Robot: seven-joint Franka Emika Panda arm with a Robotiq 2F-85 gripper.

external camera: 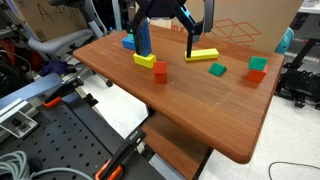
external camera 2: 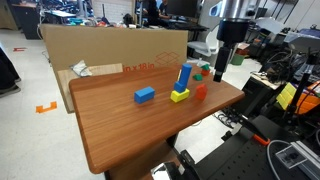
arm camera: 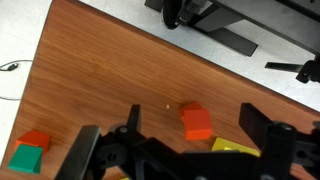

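A red block (external camera: 160, 77) stands on the wooden table (external camera: 215, 110). My gripper (external camera: 166, 52) is open above it, with nothing between the fingers. From the wrist view, the red block (arm camera: 197, 123) appears in the gap between the spread fingers, lower down on the tabletop. Close by is a yellow block (external camera 2: 179, 97) with a tall blue block (external camera 2: 183, 75) upright on it. One finger partly covers the blue one in the first exterior view.
Another blue block (external camera 2: 145, 95) lies on the table. Beyond the red block are a long yellow block (external camera: 201, 54) and a flat green piece (external camera: 217, 69). A green block (external camera: 258, 63) rests on a red one (external camera: 256, 75). The table's near right part is bare.
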